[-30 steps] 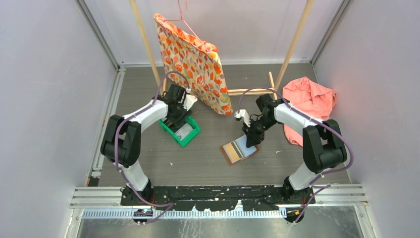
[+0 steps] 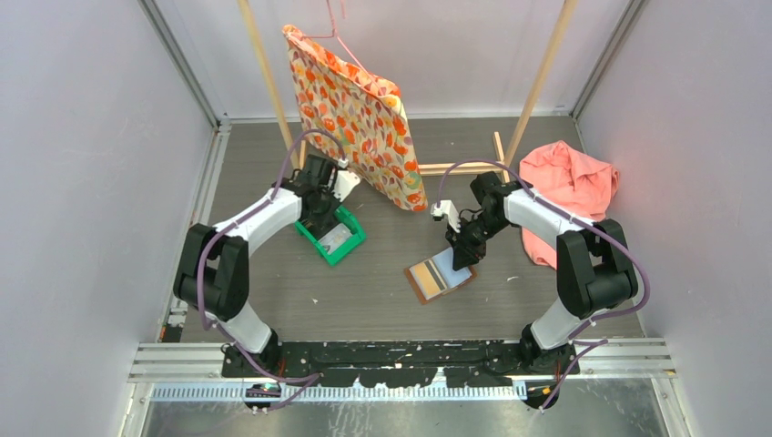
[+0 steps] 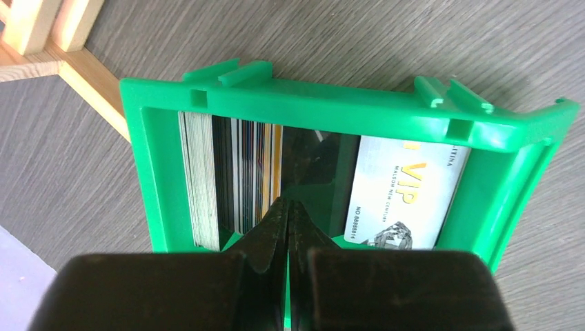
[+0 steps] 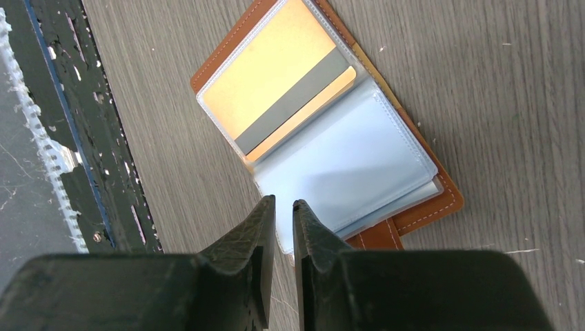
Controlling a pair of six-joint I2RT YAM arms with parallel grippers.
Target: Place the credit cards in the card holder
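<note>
The green box (image 3: 310, 103) holds a row of cards (image 3: 256, 165) standing on edge at one side. A silver VIP card (image 3: 407, 189) lies flat at its other end. My left gripper is shut over the box, close to the upright cards, with nothing showing between its fingers. On the floor lies the brown card holder (image 4: 431, 207), open, with yellow cards (image 4: 276, 72) in one side and a pale, clear pocket (image 4: 345, 165) on the other. Over the pocket's edge is my right gripper, its fingers slightly apart and empty.
A wooden frame (image 2: 460, 167) stands behind, with a patterned orange cloth (image 2: 360, 118) hanging near the left arm. Pink cloth (image 2: 566, 187) lies at the far right. Bare floor separates the box from the holder.
The green box has shifted slightly left and away from the front edge, and the left arm has moved a little left. My left gripper has closed at the row of upright cards without catching any of them. The right arm and the card holder look unmoved.
</note>
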